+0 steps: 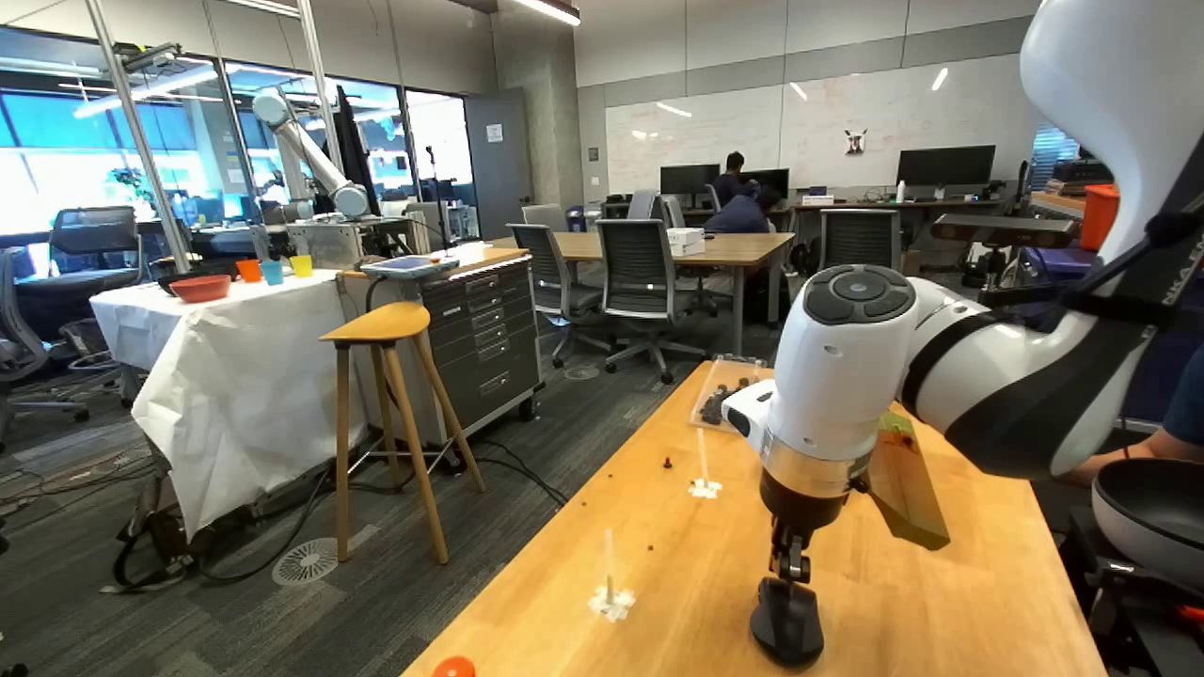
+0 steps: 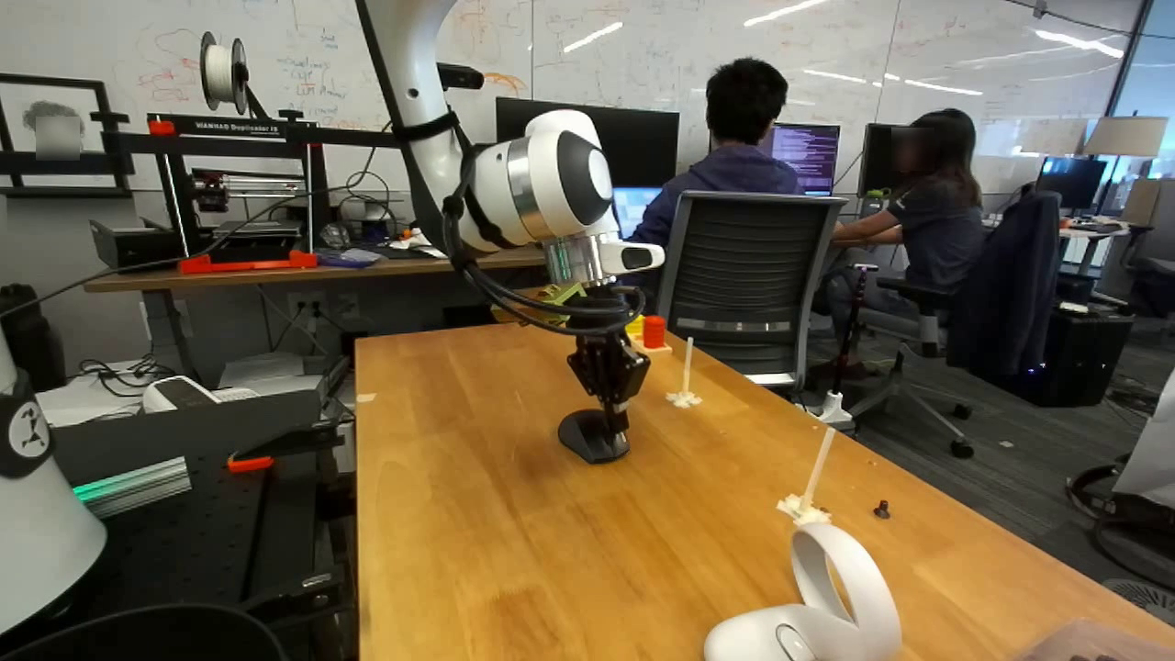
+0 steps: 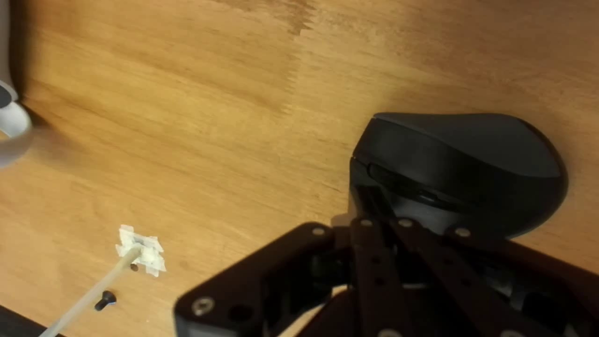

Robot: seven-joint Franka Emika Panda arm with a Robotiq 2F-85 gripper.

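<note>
A black computer mouse (image 3: 494,163) lies on the wooden table (image 1: 677,587). My gripper is shut, its fingertips down at one end of the mouse. In exterior view 1 the gripper (image 1: 792,570) stands over the near-button end of the mouse (image 1: 786,626). Exterior view 2 has the gripper (image 2: 614,419) low beside the mouse (image 2: 591,437). Nothing shows between the fingers. Whether the tips press on the mouse or only hover at it, I cannot tell.
Taped to the table are thin upright sticks (image 2: 815,474). A white headset controller (image 2: 815,617) and a small dark screw (image 2: 882,509) lie farther along. An orange round thing (image 1: 454,667) sits at the table's edge. Bare wood surrounds the mouse.
</note>
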